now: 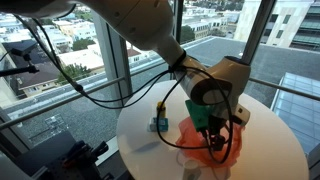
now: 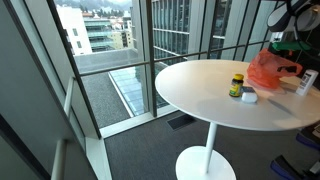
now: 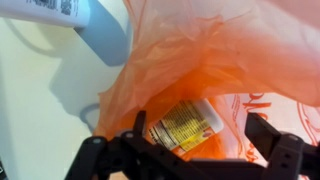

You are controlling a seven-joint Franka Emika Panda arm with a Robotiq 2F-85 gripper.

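My gripper is open over a crumpled, translucent orange plastic bag (image 3: 185, 60). Inside the bag, a small whitish packet with a yellow printed label (image 3: 186, 127) shows between the spread fingers, which do not close on it. From the first exterior view, the arm points down over the bag (image 1: 216, 153) on the round white table, and its fingertips are hard to make out. In the second exterior view the bag (image 2: 264, 72) stands puffed up near the table's far right side, partly under the arm.
A yellow-lidded bottle (image 2: 237, 85) and a small white-and-blue item (image 2: 249, 96) stand to one side of the bag. Close by on its other side is a white bottle (image 2: 307, 83). The left part of the white table is bare.
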